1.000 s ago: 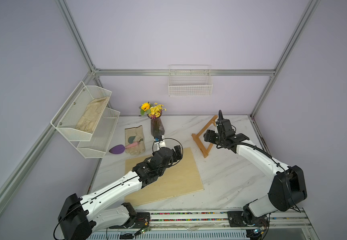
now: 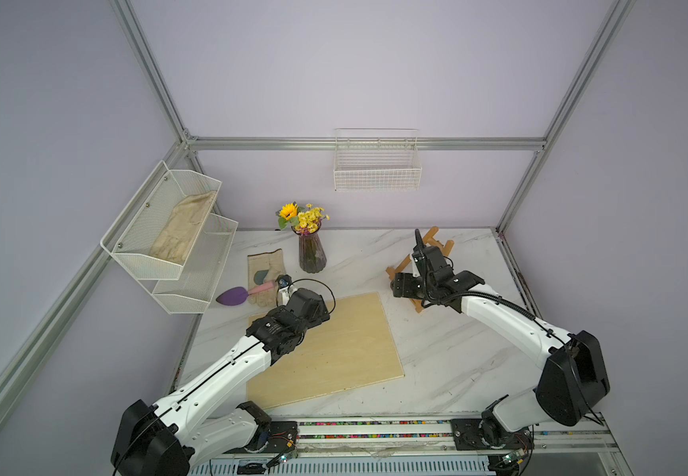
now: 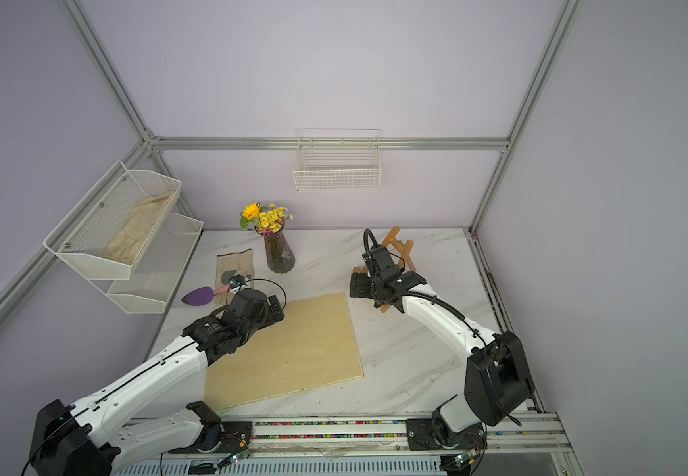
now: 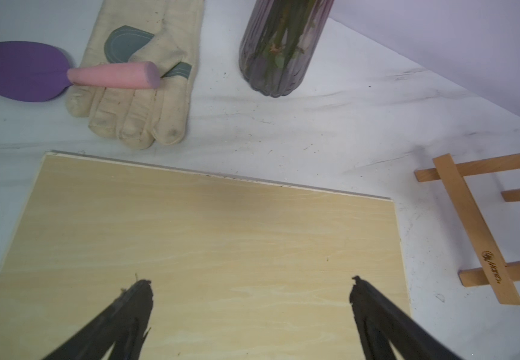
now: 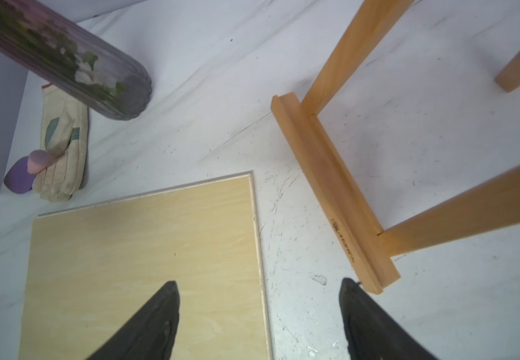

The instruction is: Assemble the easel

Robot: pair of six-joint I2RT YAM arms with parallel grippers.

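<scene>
The wooden easel (image 5: 332,180) lies on the right part of the marble table, a ledged crossbar and several slats showing; in the top left view my right arm partly covers it (image 2: 433,236). My right gripper is over its near left side, fingers apart with nothing between them. My left gripper hangs over the pale plywood board (image 4: 212,234), open and empty, to the left of the easel (image 4: 470,216).
A glass vase of yellow flowers (image 2: 312,252) stands at the back centre. A glove (image 4: 122,114) with a purple spatula (image 4: 17,69) lies back left. Wire shelves (image 2: 157,265) hang on the left wall. The front right table is clear.
In the top left view my left arm has moved leftward and down from where it was. My right gripper has shifted left over the easel, which lies slightly differently from a second ago.
</scene>
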